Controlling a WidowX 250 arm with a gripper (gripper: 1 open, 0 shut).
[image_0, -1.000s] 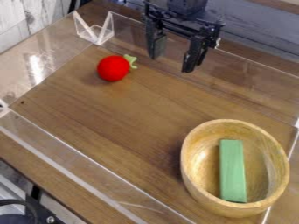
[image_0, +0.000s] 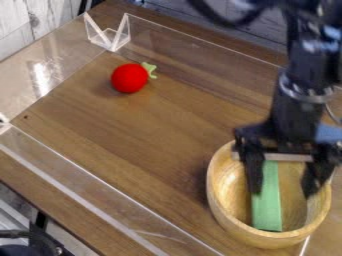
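My gripper (image_0: 281, 163), dark and motion-blurred, is low on the right, over the wooden bowl (image_0: 231, 208), its fingers open. A green block (image_0: 266, 210) lies in the bowl below and between the fingers; whether they touch it I cannot tell. A red tomato-like object (image_0: 130, 78) with a green stem sits on the wooden surface at the upper left.
The wooden table (image_0: 120, 140) is otherwise clear through the middle and left. A clear plastic holder (image_0: 110, 32) stands at the top left. Raised edges run along the left and back.
My gripper has moved from the top centre down and toward the front right, to over the bowl. The tomato, bowl and block look unmoved.
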